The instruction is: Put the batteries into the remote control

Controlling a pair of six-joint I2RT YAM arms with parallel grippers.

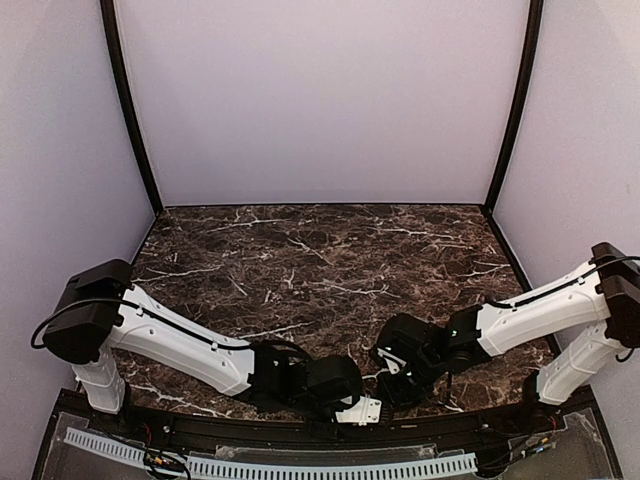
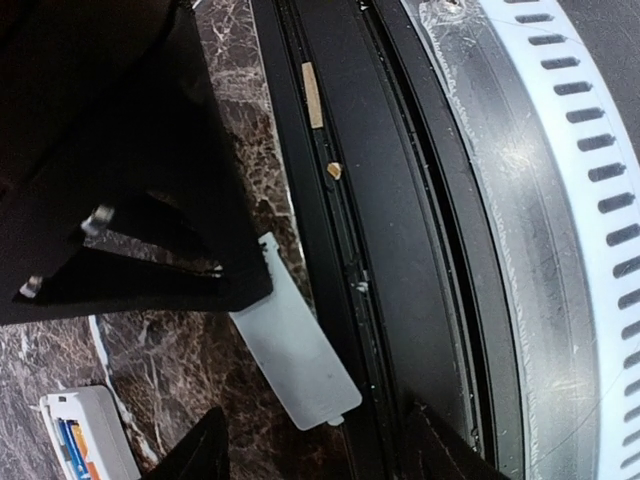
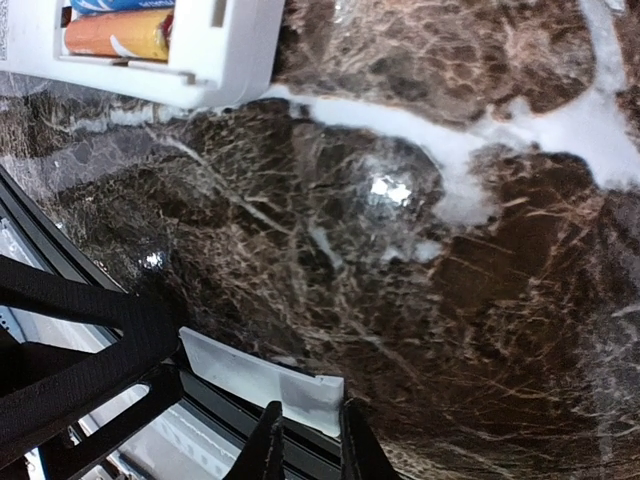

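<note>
The remote (image 2: 85, 430) lies open on the marble table with blue and orange batteries (image 3: 120, 35) in it. Its pale battery cover (image 2: 295, 360) lies along the table's front edge. My right gripper is at the cover, shut on it as far as shows; in the left wrist view its black body covers the cover's far end. My left gripper is over the cover's other end, fingers apart at the bottom of the view. In the top view both grippers hide most of these things.
A black rail (image 2: 420, 250) and a slotted white strip (image 2: 615, 220) run along the front edge. The marble table (image 1: 320, 250) is clear behind the arms, with pale walls at back and sides.
</note>
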